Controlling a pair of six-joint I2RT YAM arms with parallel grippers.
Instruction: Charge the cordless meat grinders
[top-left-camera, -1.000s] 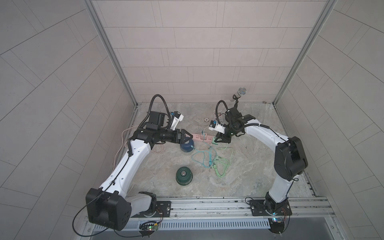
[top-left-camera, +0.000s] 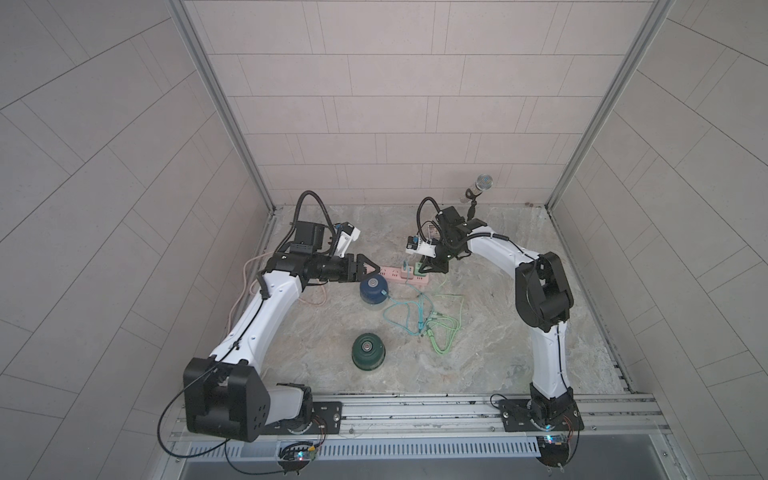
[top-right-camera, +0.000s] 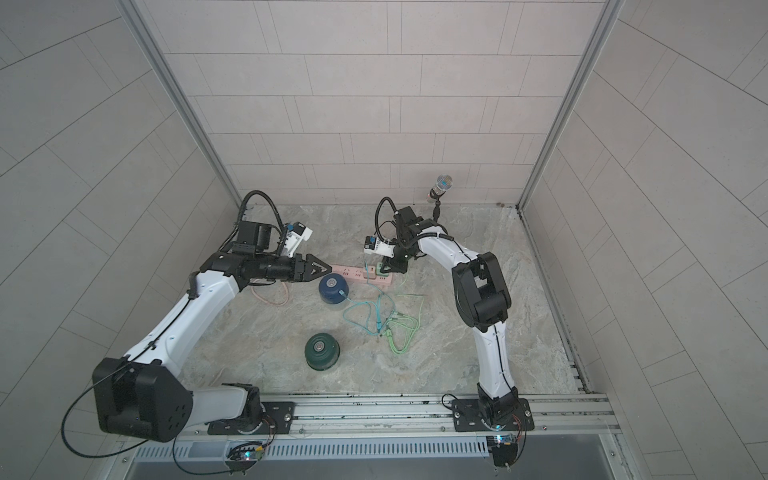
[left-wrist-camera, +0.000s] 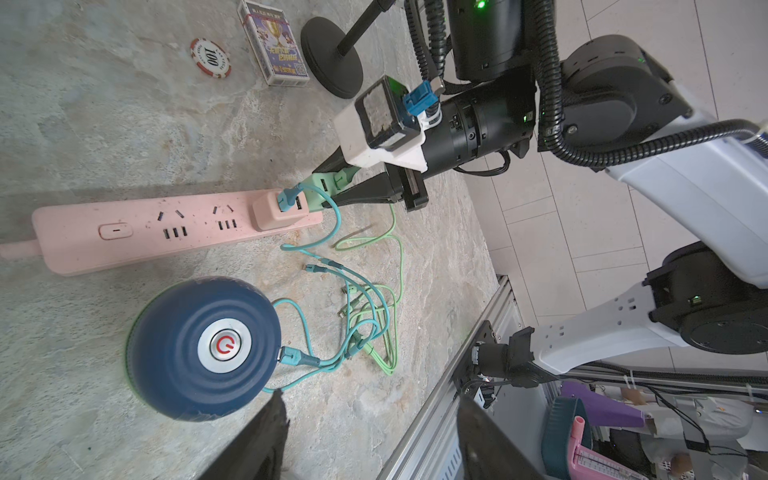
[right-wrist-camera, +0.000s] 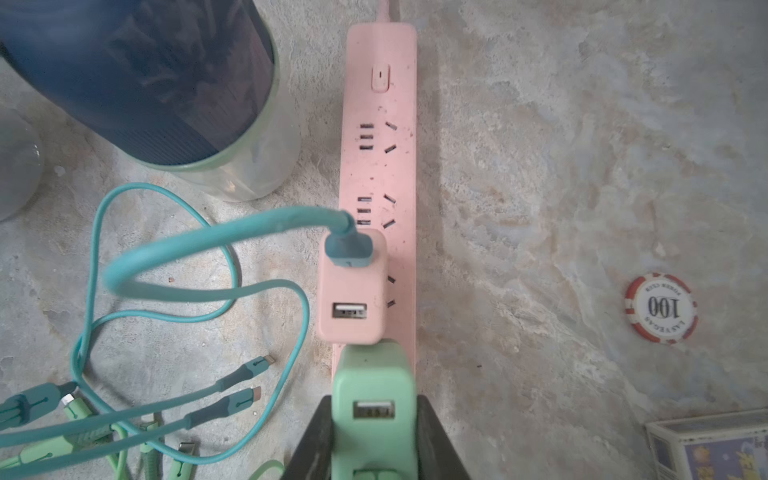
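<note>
My right gripper is shut on a green charger (right-wrist-camera: 374, 388), holding it at the right end of the pink power strip (right-wrist-camera: 380, 112). Whether its prongs are in the sockets is hidden. Beside it, a pink charger (left-wrist-camera: 280, 209) sits on the strip with a teal cable (left-wrist-camera: 302, 192) plugged in. A blue-topped grinder (left-wrist-camera: 204, 348) stands in front of the strip; a teal plug (left-wrist-camera: 296, 357) meets its side. The green-topped grinder (top-left-camera: 368, 352) stands nearer the front. Above the blue grinder's far side, my left gripper (top-left-camera: 374, 269) stands open and empty.
Loose green cable (top-left-camera: 444, 329) lies coiled right of the grinders. Behind the strip lie a poker chip (left-wrist-camera: 210, 57) and a card box (left-wrist-camera: 273, 44), with a microphone stand (left-wrist-camera: 332, 60) nearby. The front right of the table is clear.
My right gripper has moved left with the green charger, from just off the strip's right end to over it. The left gripper has shifted slightly left.
</note>
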